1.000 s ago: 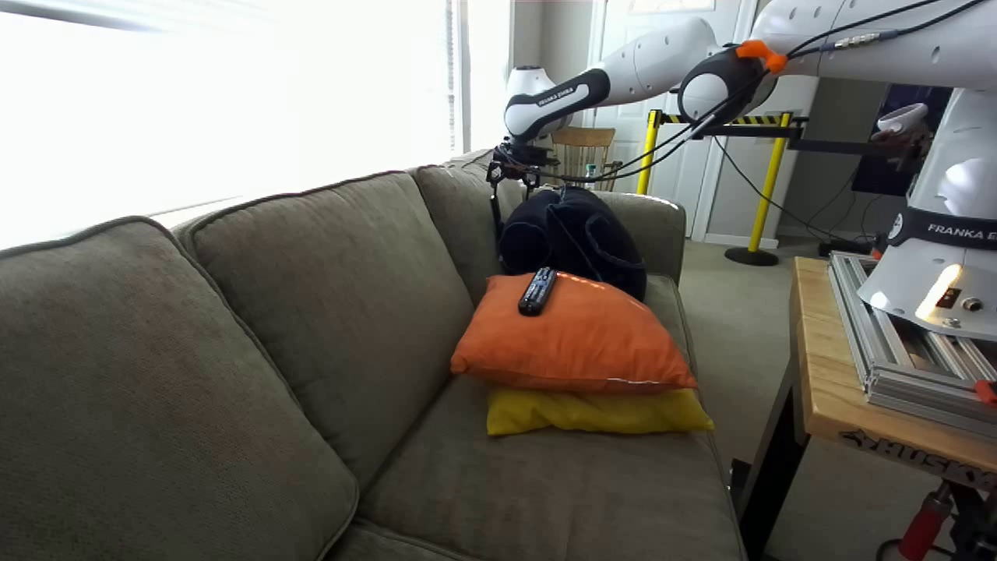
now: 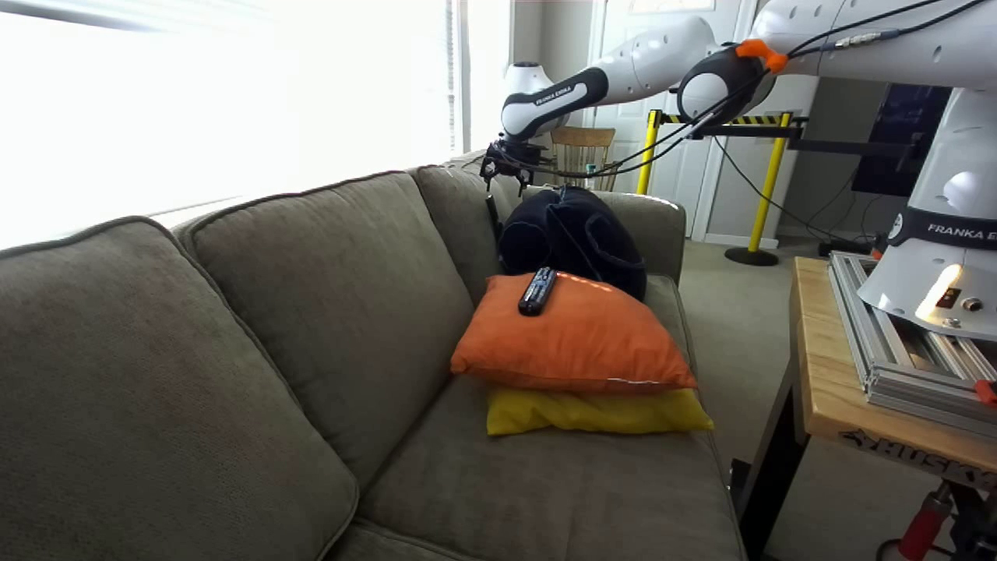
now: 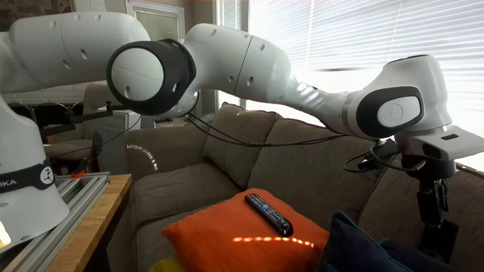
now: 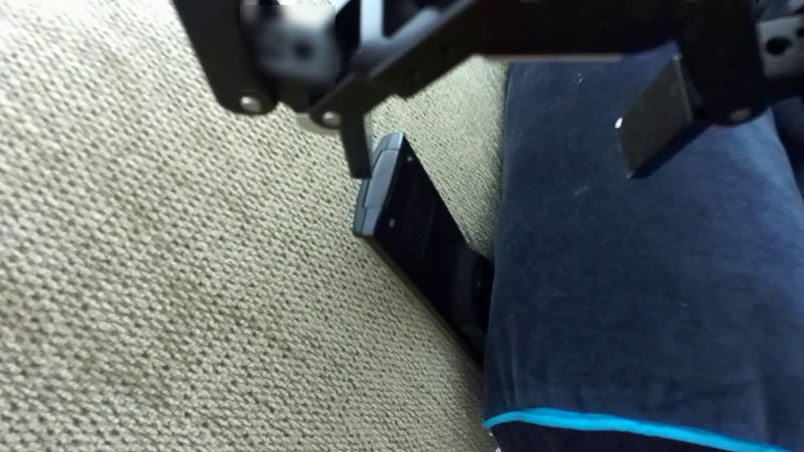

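A black remote-like device (image 4: 429, 233) leans in the gap between the beige sofa back and a dark blue pillow (image 4: 633, 263); its lower end is hidden by the pillow. In the wrist view my gripper is open, its fingers wide apart with nothing held. The left finger lies at the device's upper end in this view, and the right one is over the pillow; whether either touches cannot be told. Exterior view 1 has the gripper (image 2: 505, 185) above the device's thin dark edge (image 2: 493, 216). Another black remote (image 2: 537, 291) rests on the orange pillow (image 2: 579, 341).
Under the orange pillow lies a yellow one (image 2: 598, 411). The sofa back (image 2: 327, 280) rises close beside the gripper. The wooden robot table (image 2: 841, 393) stands in front of the sofa, whose near seat (image 2: 561, 495) is clear.
My gripper has shifted slightly to the left in exterior view 1. The pillows and the remote on the orange pillow have stayed put. A white object near the robot's base is gone from view.
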